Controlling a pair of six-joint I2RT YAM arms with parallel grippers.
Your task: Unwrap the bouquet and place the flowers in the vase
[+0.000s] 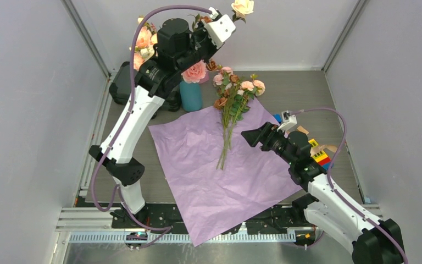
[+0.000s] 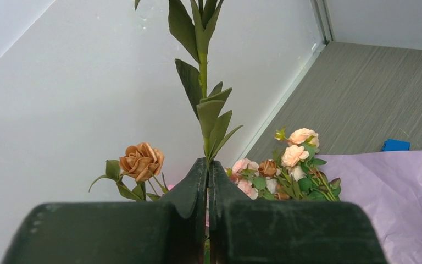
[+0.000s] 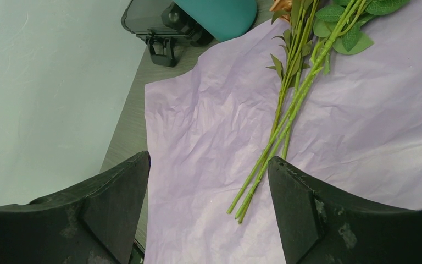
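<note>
My left gripper is shut on the thin green stem of a leafy flower, which stands upright out of its fingertips. In the top view, a cream rose shows beyond the left wrist, high over the back. The teal vase stands at the back left, its mouth hidden by flowers and my left arm. Peach and pink blooms rise above it. Several more flowers lie bunched on purple paper. Over the paper, my right gripper is open and empty, with the stem ends below it.
Behind the left arm sits a black case. Coloured blocks lie to the right, beyond the right wrist. Most of the purple paper towards the front is bare.
</note>
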